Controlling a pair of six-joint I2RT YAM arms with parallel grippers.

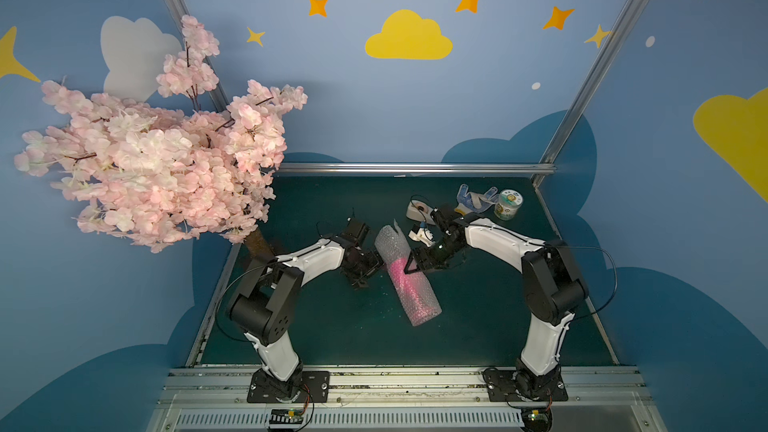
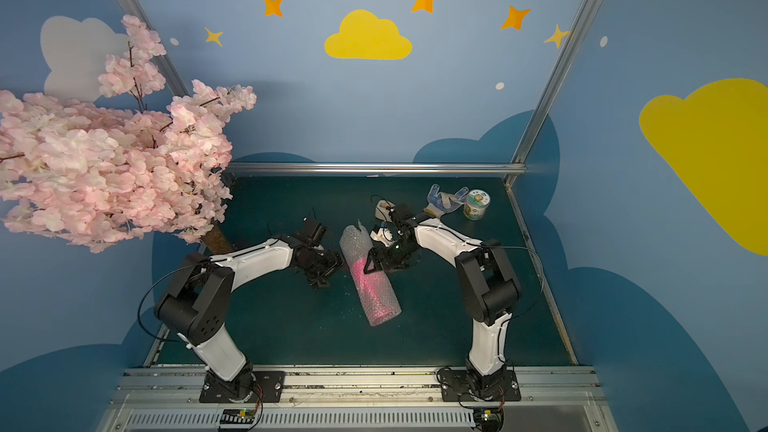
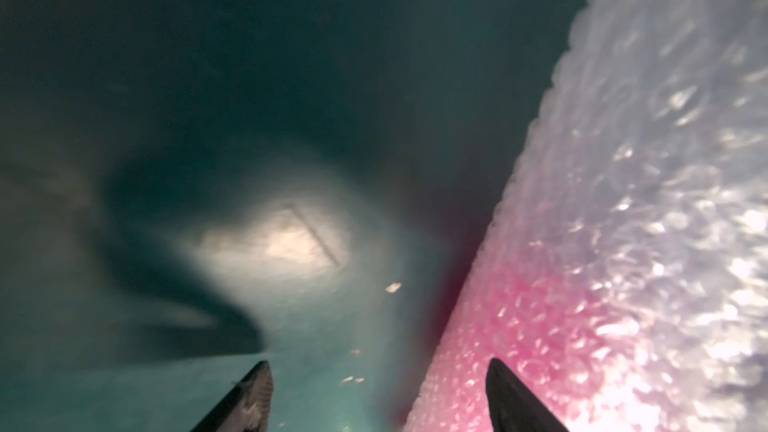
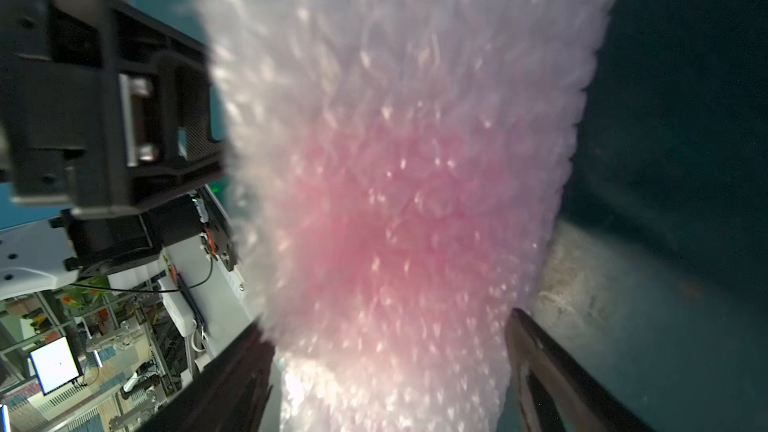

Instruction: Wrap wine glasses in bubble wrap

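A bubble-wrap roll with pink showing through lies slantwise on the dark green table. My left gripper is open low beside the roll's left side; in the left wrist view the wrap fills the right of the picture, behind one finger, and bare table shows between the fingers. The right gripper is open too, with its fingers to either side of the wrap at its middle, as the right wrist view shows. Whether those fingers touch the wrap I cannot tell. No glass shape can be made out inside.
Behind my right gripper sit a tape dispenser and a small white object. A blue-and-grey item and a round tub stand at the back right. Pink blossom overhangs the left side. The table's front is clear.
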